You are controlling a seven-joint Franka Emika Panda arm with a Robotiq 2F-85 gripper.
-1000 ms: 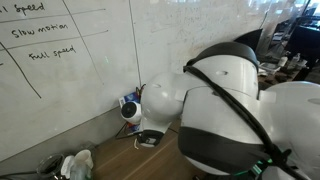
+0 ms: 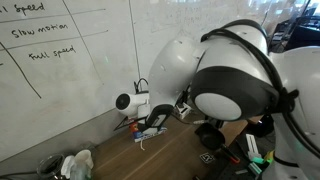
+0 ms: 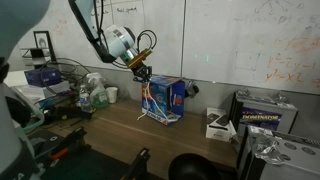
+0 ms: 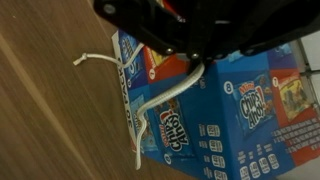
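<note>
A blue snack box with cookie pictures fills the right of the wrist view; in exterior view 2 the same box stands on the table near the wall. White cord runs across it, up to the fingertips of my gripper. The fingers are shut with the cord's upper end apparently between them, though the dark fingers partly hide it. Another stretch of cord, ending in a knot, lies to the left. From exterior view 2, my gripper is above the box's left side.
A black pan lies at the front of the table. Right of the blue box stand a small white box and a dark Dominator box. Bare wood shows between the pan and the blue box.
In exterior view 1 the arm has shifted up and to the right. More of the tabletop, the blue box and the dark pan shows now.
</note>
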